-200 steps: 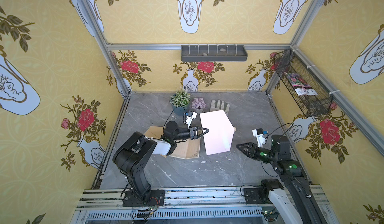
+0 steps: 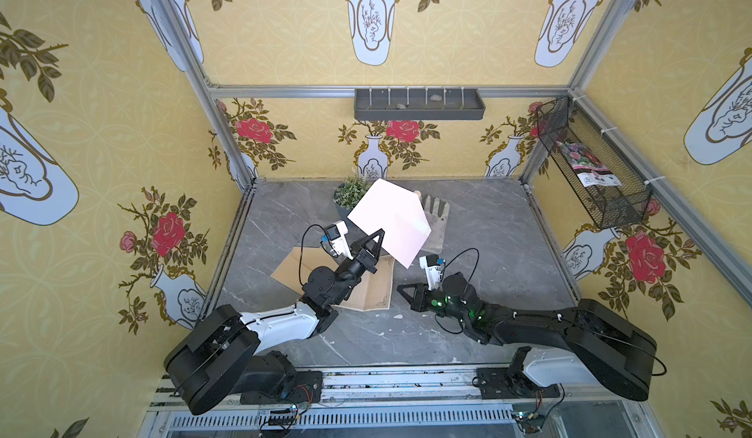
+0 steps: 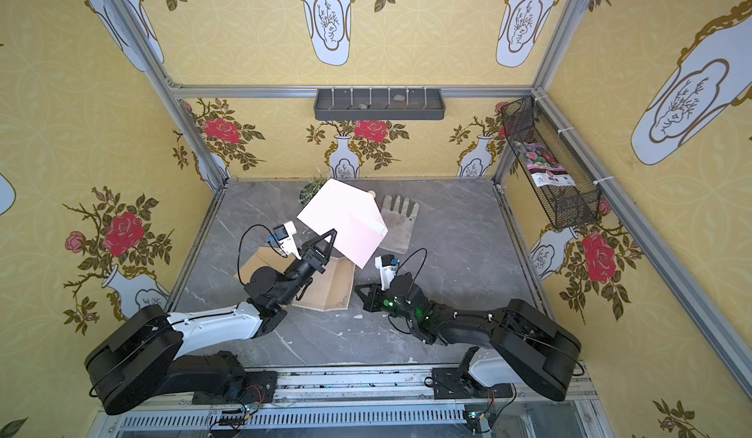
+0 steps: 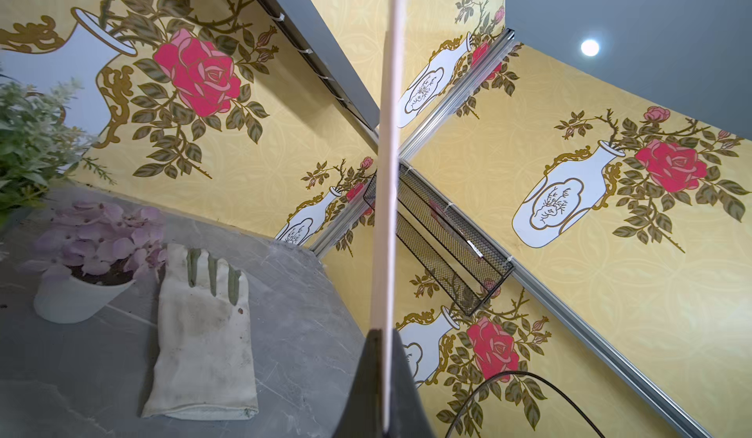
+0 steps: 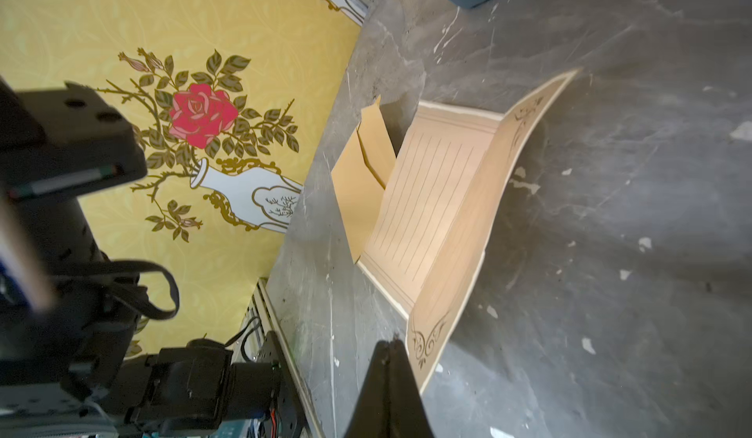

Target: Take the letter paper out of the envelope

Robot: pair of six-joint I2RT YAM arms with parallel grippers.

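Observation:
A pale pink envelope (image 2: pixel 391 217) is held up in the air, its edge pinched by my left gripper (image 2: pixel 380 234). In the left wrist view this envelope (image 4: pixel 387 203) shows edge-on as a thin pink strip between the fingers. The folded letter paper (image 5: pixel 423 195), cream with ruled lines and a scroll-patterned edge, lies partly unfolded on the table, one panel raised. A tan piece of folded paper (image 5: pixel 362 179) sits at its left side. My right gripper is shut with nothing between its fingers, near the letter's close corner.
Behind the envelope stand a green potted plant (image 2: pixel 350 193) and a pink flower pot (image 4: pixel 86 281). A worn work glove (image 3: pixel 399 222) lies at the back. Grey tabletop (image 2: pixel 501 242) is free on the right.
My left gripper has swung the pink envelope up and leftward, tilting it over the plants. The right arm has come left toward the letter. The unfolded paper stays where it was.

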